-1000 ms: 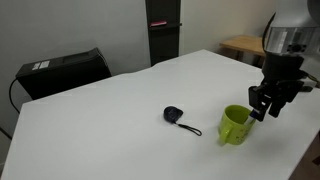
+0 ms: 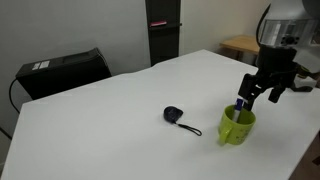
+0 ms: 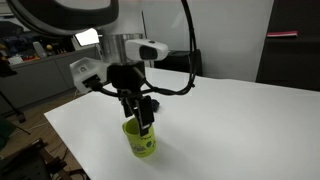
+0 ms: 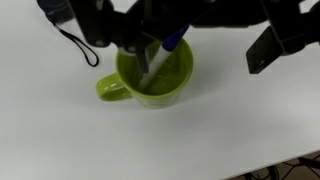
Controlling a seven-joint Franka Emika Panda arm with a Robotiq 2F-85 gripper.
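A lime green mug [image 2: 233, 130] stands upright near the right end of the white table. Inside it leans a marker [image 4: 157, 63] with a white body and a blue end [image 2: 239, 104] that pokes above the rim. Just above and to the right of the mug, in exterior view 1, my gripper [image 2: 264, 92] is open with nothing held. The wrist view has one finger [image 4: 127, 32] over the mug beside the marker and the other well off to the right. Exterior view 2 shows the mug [image 3: 141, 141] below the gripper, its marker hidden there.
A dark tape measure [image 2: 172, 113] with a wrist strap lies on the table beside the mug. At the far left sits a black box-shaped device [image 2: 65, 73]. The table's left is otherwise clear.
My gripper has risen from beside the mug, and its fingers stand apart. The marker's blue end was beside the gripper at the mug's right; now it is farther left, still beside one of the fingers.
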